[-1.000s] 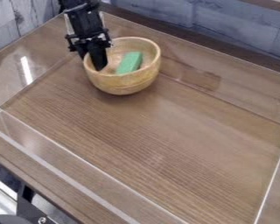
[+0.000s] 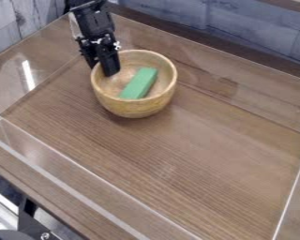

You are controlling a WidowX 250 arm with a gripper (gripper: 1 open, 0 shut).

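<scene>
A tan wooden-looking bowl (image 2: 150, 105) sits on the table, with a green oblong object (image 2: 139, 82) inside it. My black gripper (image 2: 109, 66) reaches in from the top and is shut on the bowl's left rear rim, its fingertips partly hard to make out.
The brown table (image 2: 178, 169) is clear in front of the bowl and to its right. Its left edge and a pale area beyond show at the left, and another pale strip lies at the far right.
The bowl, with the green object in it, has moved toward the front and slightly right along with my gripper.
</scene>
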